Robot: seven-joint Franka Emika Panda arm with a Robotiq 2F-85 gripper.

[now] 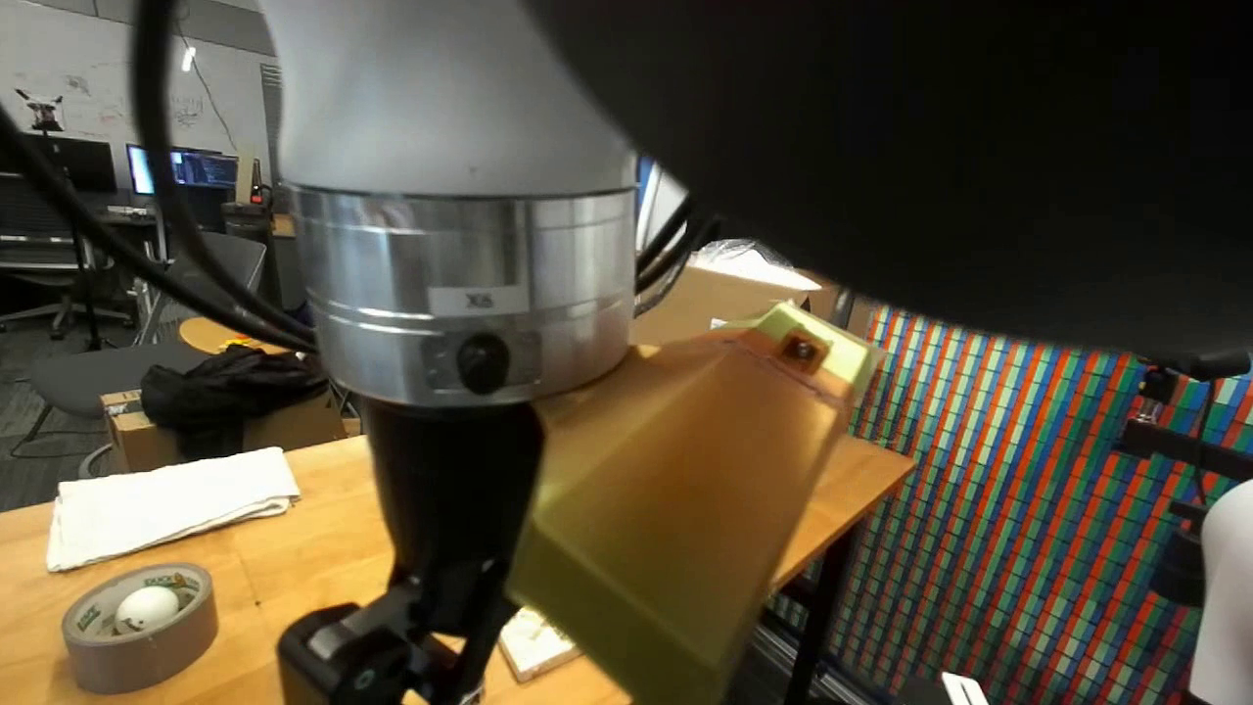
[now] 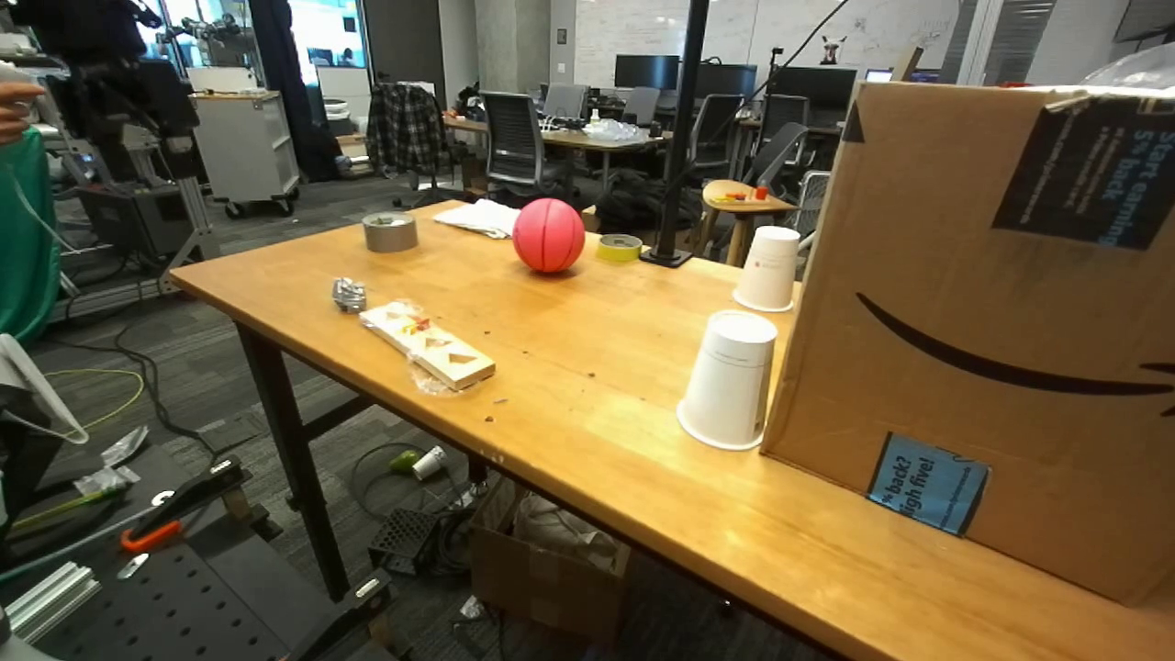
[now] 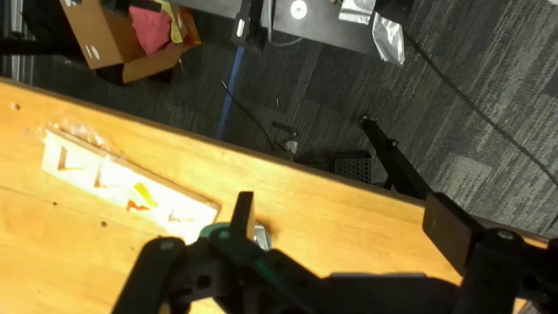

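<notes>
My gripper stands open in the wrist view, with mostly bare tabletop showing between its widely parted fingers. A crumpled silver lump (image 3: 261,236) peeks out beside the left finger, which partly covers it; it sits whole near the table's corner in exterior view 2 (image 2: 349,294). Close by lies a pale wooden block (image 3: 120,191) with triangular cutouts, one holding yellow and red bits. In exterior view 1 the gripper (image 1: 394,664) is large and low in the frame, its fingertips cut off by the bottom edge.
Grey tape (image 1: 141,629) rings a white ball (image 1: 147,606) near a folded white cloth (image 1: 176,503). A pink ball (image 2: 548,236), yellow tape (image 2: 619,248), two tall white cups (image 2: 729,380) and a cardboard box (image 2: 980,308) occupy the table. Its middle is clear.
</notes>
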